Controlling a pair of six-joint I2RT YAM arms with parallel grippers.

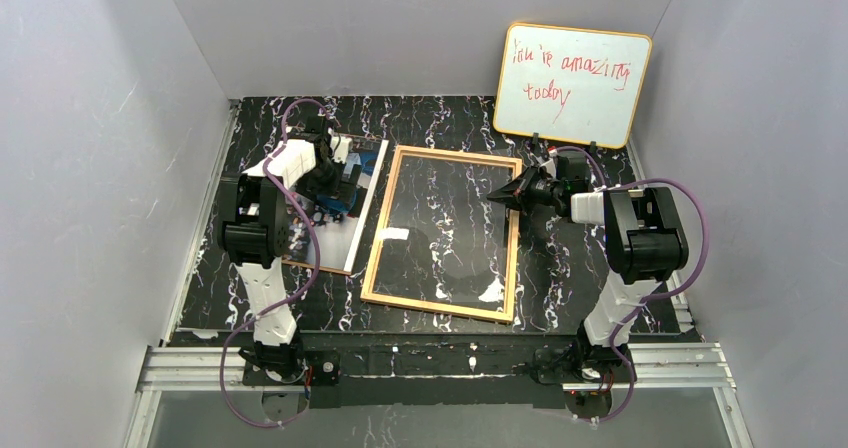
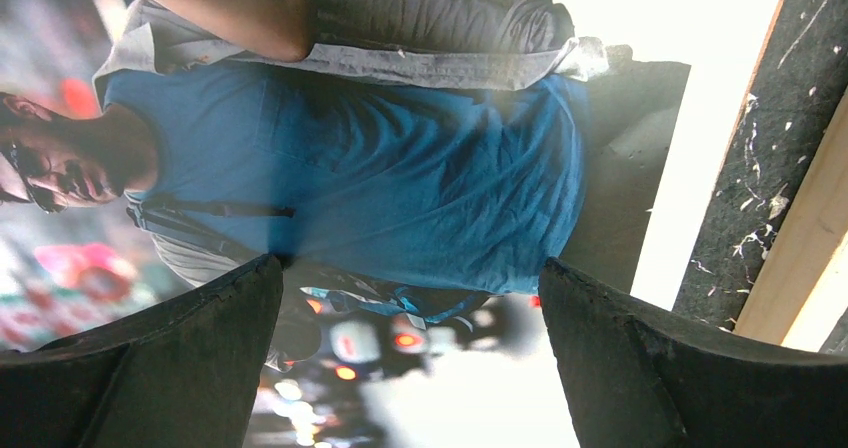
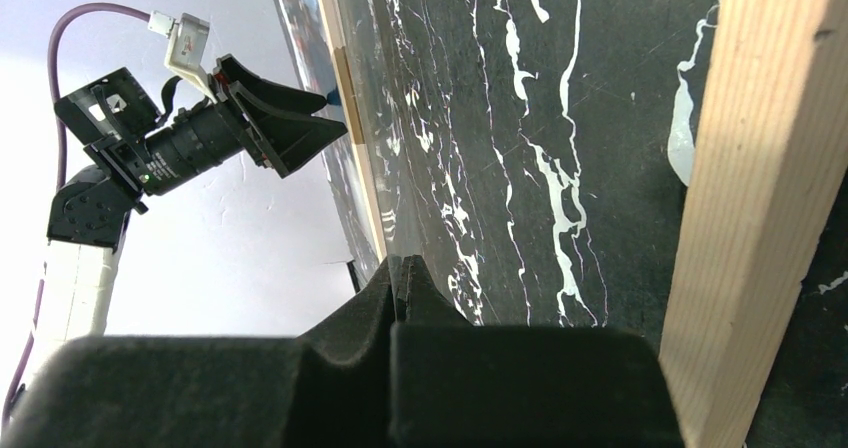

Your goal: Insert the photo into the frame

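Observation:
The photo (image 1: 335, 230), a man in a blue shirt with a white border, lies at the left on a board with a thin wooden edge. Over it my left gripper hangs with its fingers spread and nothing between them. Right of the photo, the empty light-wood frame (image 1: 376, 248) lies flat. My right gripper is above the frame's right side, its fingertips closed together. White glints inside the frame suggest a clear sheet (image 1: 395, 233) there, apparently pinched by my right gripper; its edges are hard to make out.
A whiteboard (image 1: 572, 86) with red writing leans at the back right. A narrow strip of dark marbled table (image 2: 745, 188) separates photo and frame. Grey walls (image 1: 110, 108) close in the sides and back. Bare table shows right of the frame.

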